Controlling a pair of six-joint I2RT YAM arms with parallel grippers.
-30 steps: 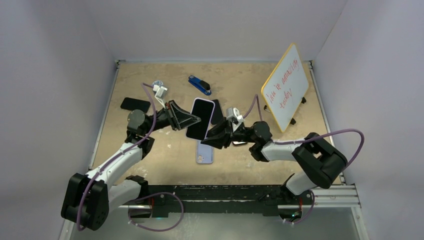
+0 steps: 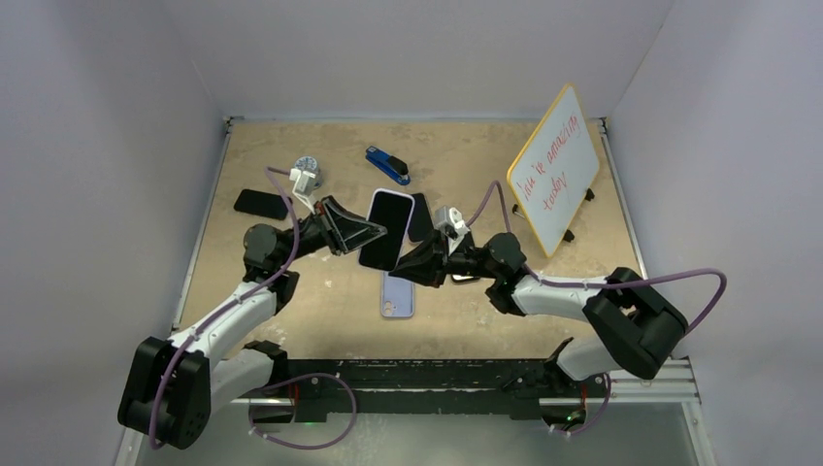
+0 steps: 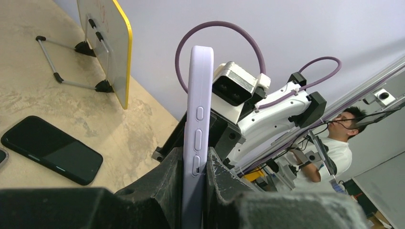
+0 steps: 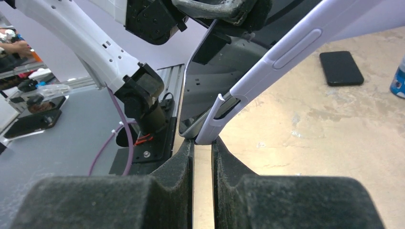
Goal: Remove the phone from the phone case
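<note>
A phone [image 2: 387, 218] in a pale lilac case [image 3: 198, 95] is held in the air, its dark screen facing up in the top view. My left gripper [image 2: 374, 233] is shut across it. My right gripper [image 2: 396, 272] has its fingertips at the case's lower corner, where a strip of the case stands slightly apart from the phone's edge in the right wrist view. The fingers look narrowly parted; whether they grip the rim is unclear.
A lilac slab [image 2: 397, 299] lies below the held phone, dark phones [image 3: 51, 149] [image 4: 341, 67] lie on the table, a blue stapler [image 2: 387, 164] is at the back and a whiteboard [image 2: 553, 170] stands at the right. The front corners are fairly clear.
The right arm's elbow has shifted slightly rightward and down in the top view. The held phone and both grippers have moved only a little.
</note>
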